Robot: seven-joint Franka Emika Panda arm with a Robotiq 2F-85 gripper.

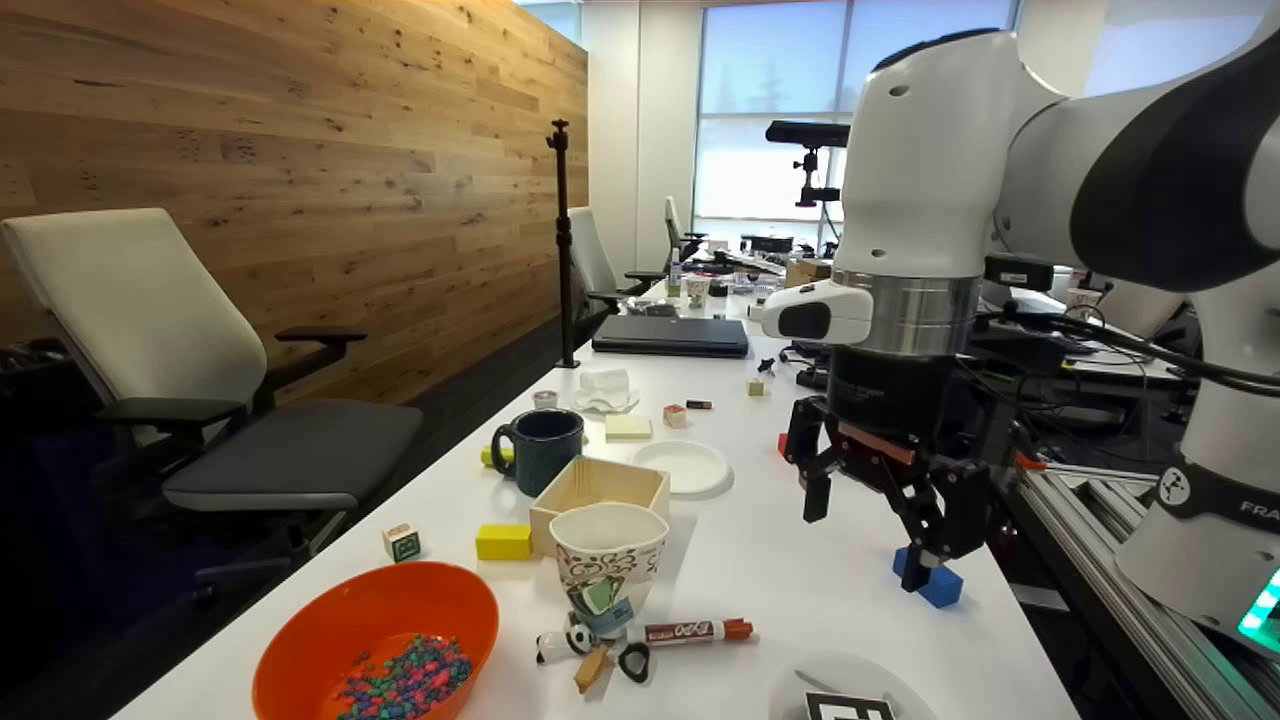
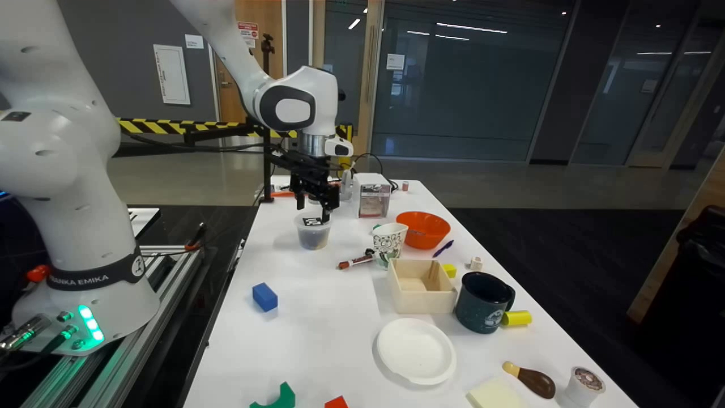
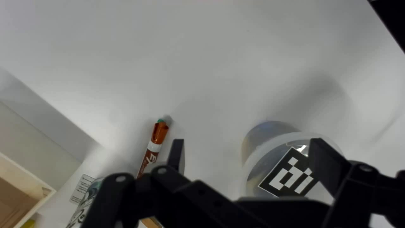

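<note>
My gripper (image 2: 312,209) stands open above a small clear tub (image 2: 313,236), with nothing held between its fingers. In the wrist view the tub's lid carries a black-and-white square tag (image 3: 289,173). One finger (image 3: 326,163) overlaps the lid's right side, while the other finger (image 3: 177,154) is over bare table between the tub and an orange-capped marker (image 3: 152,150). Exterior view 1 cuts the tub off at its bottom edge; there, a fingertip overlaps a blue block (image 1: 942,584) farther back. Whether the fingers touch the tub is unclear.
A patterned paper cup (image 2: 389,239), an orange bowl (image 2: 435,224), a wooden box (image 2: 421,301) and a dark mug (image 2: 481,302) stand along the table's other side. A white plate (image 2: 416,350) lies near them. The table around the blue block is mostly clear.
</note>
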